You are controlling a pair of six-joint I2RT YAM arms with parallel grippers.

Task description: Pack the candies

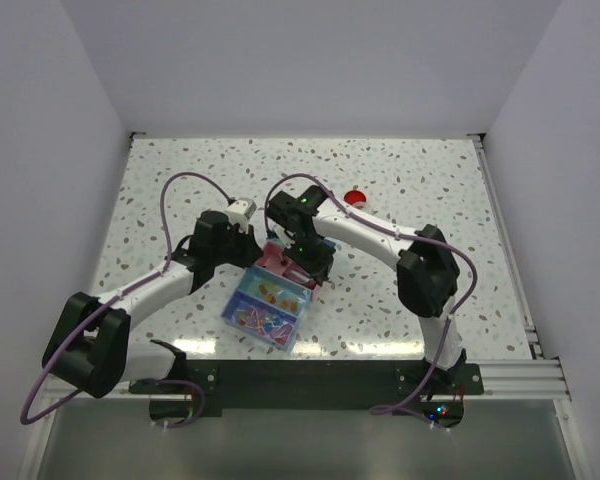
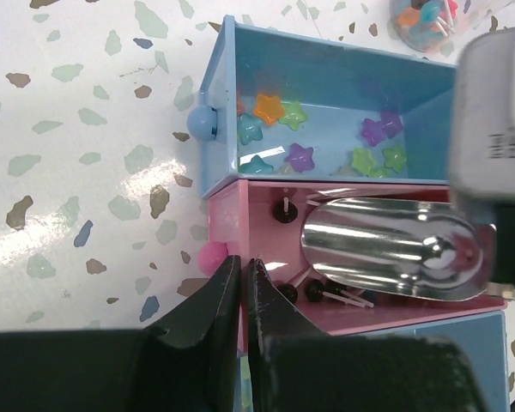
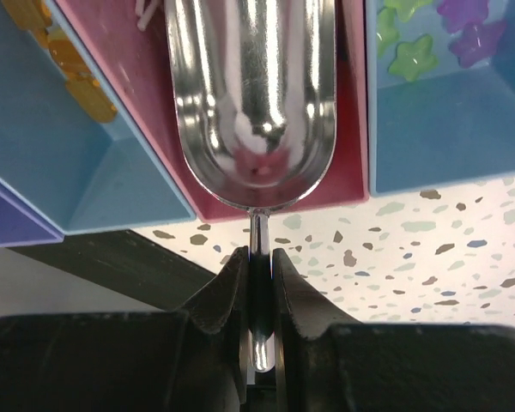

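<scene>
In the left wrist view, the pink bin [image 2: 270, 236] holds several dark lollipops [image 2: 285, 210] with white sticks. My left gripper is shut on the end wall of this bin, beside its pink knob. A shiny metal scoop [image 2: 382, 245] lies within the bin's opening, and no candy shows in its bowl. My right gripper is shut on the scoop's thin handle [image 3: 259, 240], which points out past the bin's near end. Seen from the top, the right hand [image 1: 315, 262] covers part of the pink bin.
A light blue bin [image 2: 343, 94] with star candies adjoins one side. Across from it are a bin of orange candies [image 1: 277, 294] and a purple bin [image 1: 265, 320] of mixed pieces. A clear jar [image 2: 425, 21] and a red round item [image 1: 355, 198] stand behind. Table at right is clear.
</scene>
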